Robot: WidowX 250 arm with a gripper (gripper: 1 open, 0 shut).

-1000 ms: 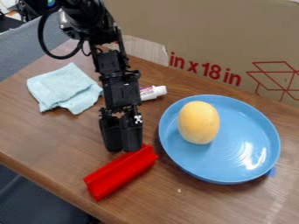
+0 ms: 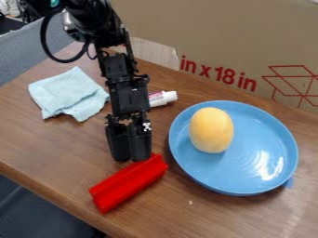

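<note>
My black gripper (image 2: 129,141) hangs low over the wooden table, just behind a red elongated block (image 2: 128,183) that lies diagonally near the front edge. Its fingers point down with a narrow dark gap between them, and I see no object held. A blue plate (image 2: 248,172) sits to the right, with a pale yellow oval object (image 2: 211,130) on it.
A light blue cloth (image 2: 67,92) lies at the back left. A white tube (image 2: 162,97) is behind my arm. A cardboard box (image 2: 236,37) stands along the back. Bare table (image 2: 50,139) is clear at the left.
</note>
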